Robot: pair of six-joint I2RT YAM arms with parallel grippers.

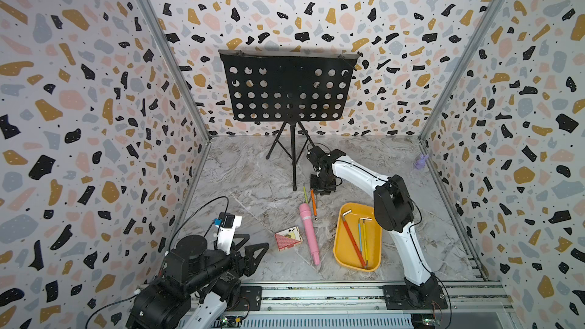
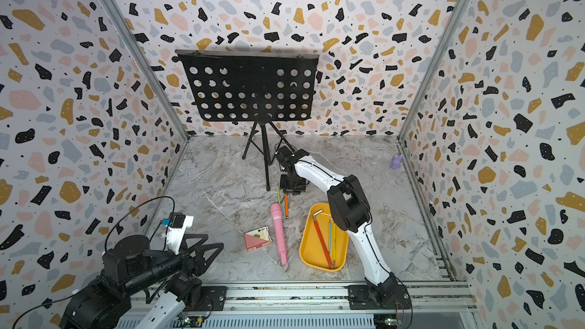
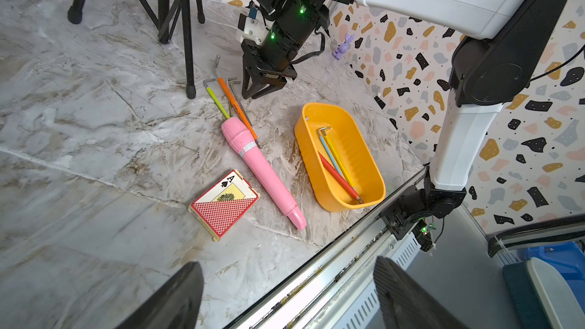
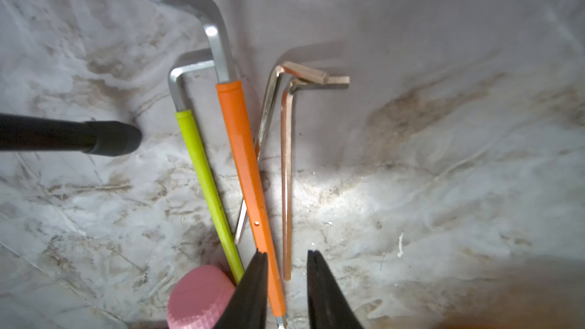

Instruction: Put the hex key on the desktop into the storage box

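Note:
Orange (image 4: 244, 158) and green (image 4: 206, 176) handled hex keys lie on the desktop in the right wrist view, with two bare metal hex keys (image 4: 287, 176) beside and partly under the orange one. My right gripper is open above their lower ends, nothing between its fingers. From the top left its tips hide the keys' bent ends. The yellow storage box (image 3: 310, 164) holds red (image 1: 354, 240), blue (image 1: 362, 237) and yellow (image 1: 365, 237) hex keys. My left gripper (image 1: 259, 249) stands open and empty at the front left, away from the keys.
A pink microphone (image 3: 263, 170) lies near the keys' lower ends, a card pack (image 3: 224, 204) left of it. A black music stand (image 1: 293, 164) rises behind, one foot close to the keys. Desktop right of the box is clear.

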